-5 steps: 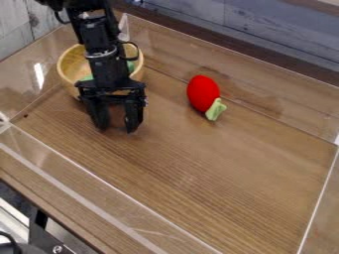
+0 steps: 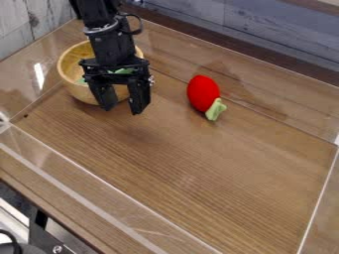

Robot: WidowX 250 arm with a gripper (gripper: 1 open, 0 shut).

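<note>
The black gripper (image 2: 114, 99) hangs over the front part of a tan bowl (image 2: 71, 62) at the upper left, its fingers apart. Something green shows in the bowl behind the gripper. To the right, apart from both, a red object (image 2: 203, 91) with a green piece at its lower end lies on the wooden table (image 2: 212, 189).
The middle, right and front of the table are bare. A grey area borders the table along the top and left. Dark cables show at the bottom left corner.
The gripper has moved up the view, toward the back of the bowl, compared with about a second ago. The red object has not moved.
</note>
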